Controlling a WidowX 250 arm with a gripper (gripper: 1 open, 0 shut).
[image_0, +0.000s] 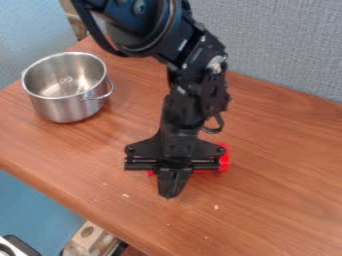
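My black gripper (173, 187) points down at the middle of the wooden table, its fingertips low near the surface and shut. A red object (222, 158) lies behind it, mostly hidden, showing at the gripper's right side and slightly at its left. Nothing is between the fingers. A steel pot (64, 88) stands at the back left of the table.
The table (274, 170) is clear to the right and in front. A grey wall borders the back. A blue surface and some small hardware lie beyond the table's left edge at lower left.
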